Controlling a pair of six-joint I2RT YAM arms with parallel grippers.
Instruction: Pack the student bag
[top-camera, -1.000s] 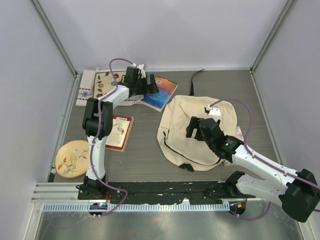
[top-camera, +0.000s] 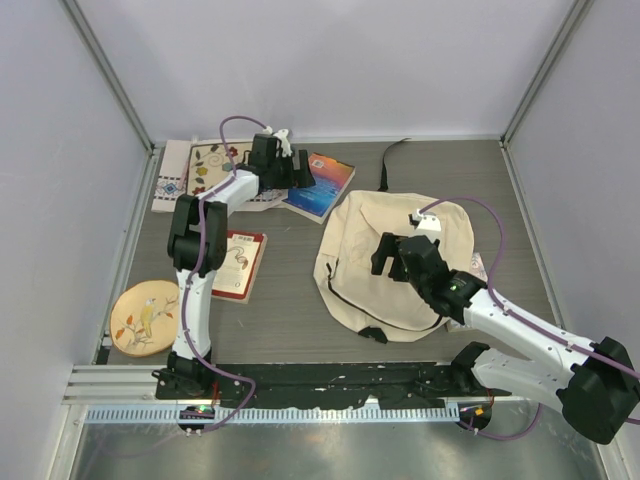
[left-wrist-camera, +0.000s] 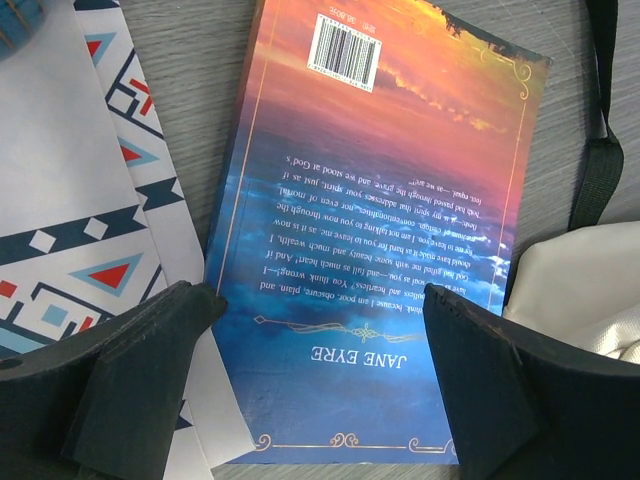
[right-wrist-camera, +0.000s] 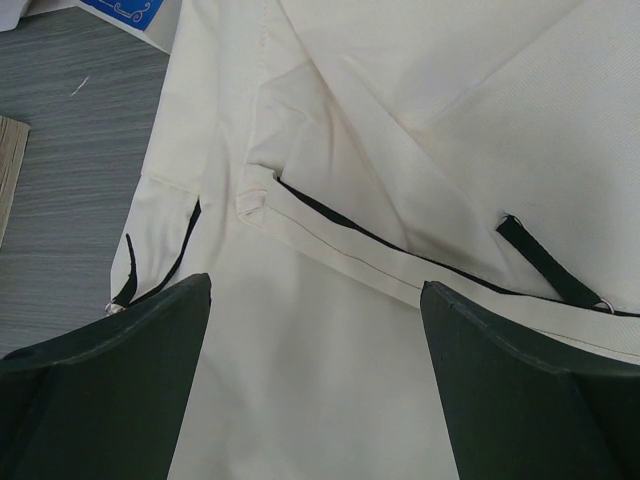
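A cream cloth bag with a black zip lies flat right of centre on the table. Its black zip pull shows in the right wrist view. The Jane Eyre book lies back cover up at the bag's upper left, its blue and orange cover filling much of the left wrist view. Over this book hangs my left gripper, open, with nothing between its fingers. My right gripper is above the bag, open and empty. In the top view the left gripper hides part of the book.
On the left lie a red-edged book and a round placemat with a bird. Patterned cloths or mats stretch along the back left. A black strap runs behind the bag. Bare table lies between the red-edged book and the bag.
The left arm has shifted only very slightly near the Jane Eyre book. My right arm, the bag and the books have stayed in place.
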